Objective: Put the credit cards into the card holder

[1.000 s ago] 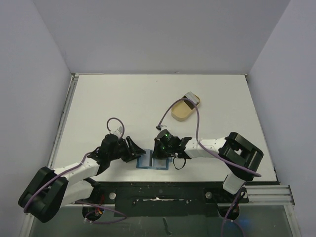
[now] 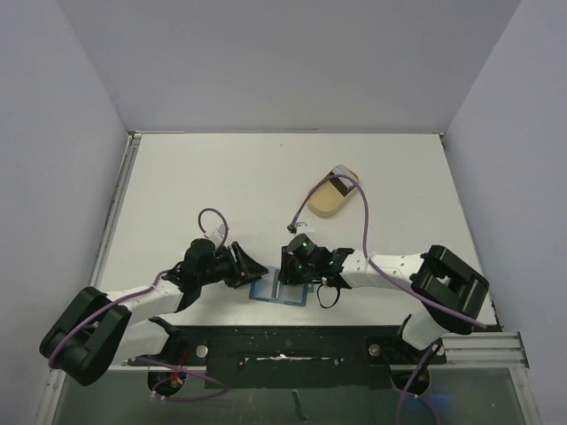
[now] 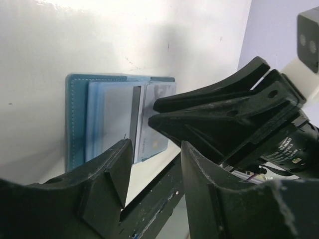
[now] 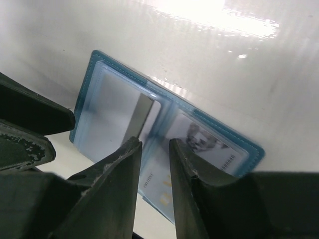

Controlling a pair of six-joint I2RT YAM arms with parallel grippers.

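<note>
The blue card holder (image 2: 280,301) lies spread flat near the table's front edge. In its one half, under clear plastic, is a white card with a dark stripe (image 4: 112,107); a card with a portrait (image 4: 209,144) shows in the other half. My left gripper is over the holder, fingers apart, nothing seen between them. My right gripper points at the holder's middle, its fingers parted by a small gap with no card visibly gripped. Its fingers cover part of the portrait card.
A tan tray (image 2: 325,202) with a dark and white item (image 2: 342,178) stands farther back, right of centre. Both arms are close together over the holder. The table's back left and far right are clear.
The card holder has shifted slightly to the right on the table. Both grippers have moved a little to the right along with it.
</note>
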